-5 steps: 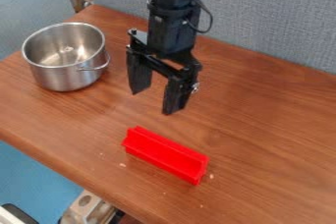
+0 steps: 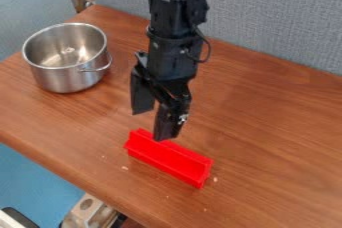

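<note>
My black gripper (image 2: 156, 112) hangs in the middle of the camera view with its fingers open and pointing down, just above the left end of a red bar (image 2: 170, 158). The bar lies diagonally on the wooden table, nearer the front. Nothing shows between the fingers.
A metal pot (image 2: 67, 60) with a handle stands at the back left. The table (image 2: 274, 142) is bare on the right. A grey wall runs along the back, and the table's front left edge borders a blue area.
My gripper has moved down and toward the front, to just over the red bar. The bar and pot have not moved.
</note>
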